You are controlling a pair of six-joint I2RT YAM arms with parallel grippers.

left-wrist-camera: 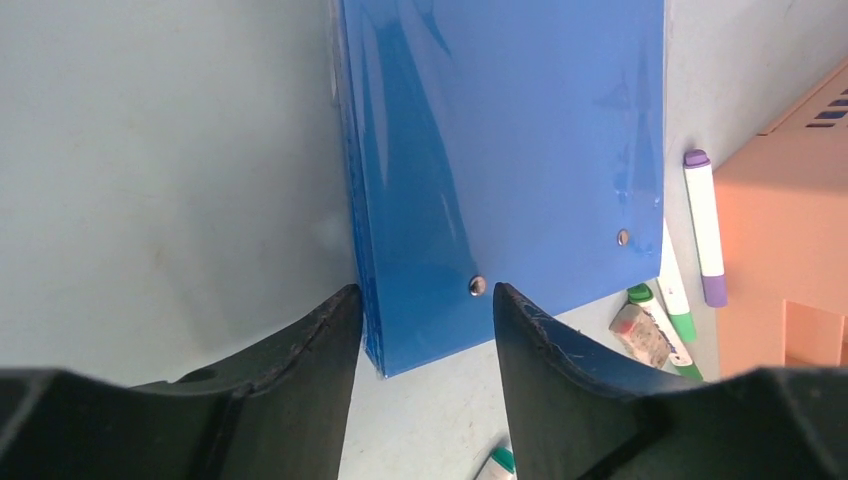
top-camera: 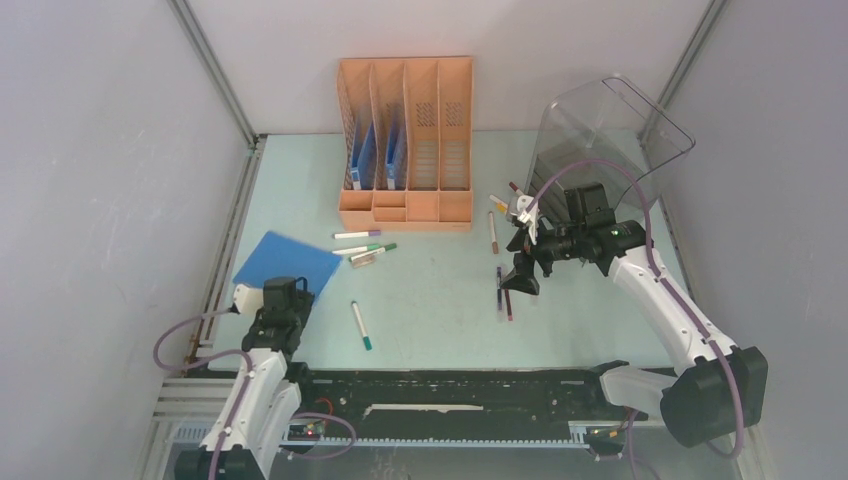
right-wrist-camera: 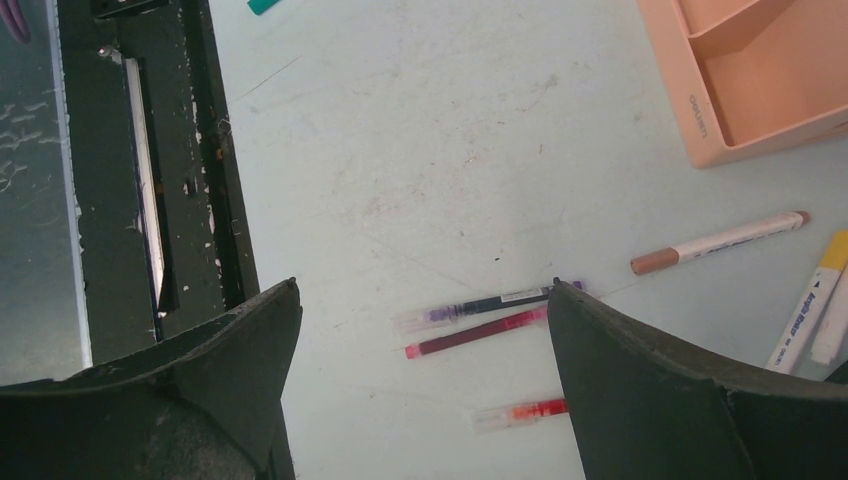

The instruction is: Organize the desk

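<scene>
A blue folder (top-camera: 286, 256) lies flat at the left of the desk, with my left gripper at its near end, part open, the folder's spine corner between the fingertips. The peach organizer (top-camera: 423, 207) at the back holds blue folders (top-camera: 364, 158) in two slots. Markers (left-wrist-camera: 704, 225) and a small block (left-wrist-camera: 640, 335) lie right of the flat folder; another marker (top-camera: 361, 325) lies nearer the front. My right gripper stands open above several pens (right-wrist-camera: 475, 333) and markers (right-wrist-camera: 720, 240) on the right.
A clear bin (top-camera: 600, 120) stands at the back right, behind my right arm. The middle of the desk is mostly clear. A dark rail runs along the front edge.
</scene>
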